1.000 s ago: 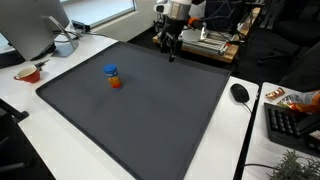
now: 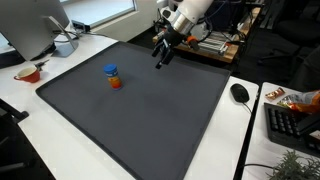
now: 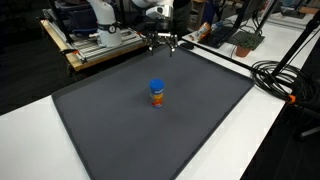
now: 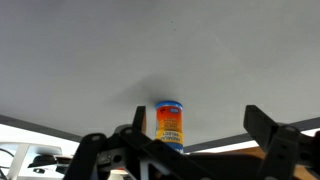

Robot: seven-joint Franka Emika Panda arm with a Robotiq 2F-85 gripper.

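An orange can with a blue lid [image 2: 112,76] stands upright on the dark grey mat [image 2: 130,120], toward the mat's left side in exterior view 1. It is near the middle in exterior view 2, where its lid [image 3: 157,86] shows clearly. My gripper [image 2: 160,56] hangs over the mat's far edge, well apart from the can. In the wrist view the gripper has its fingers spread wide, nothing held between them. The can [image 4: 169,124] appears low in that view, beyond the fingertips and partly cut off by the gripper body.
A red cup [image 2: 28,74] sits on the white table left of the mat. At the right are a black mouse [image 2: 239,93] and a keyboard [image 2: 290,126]. Coiled black cable [image 3: 285,82] lies beside the mat. Most of the mat is bare.
In exterior view 1 the arm has tilted and swung my gripper to the left along the mat's far edge. The can has stayed put.
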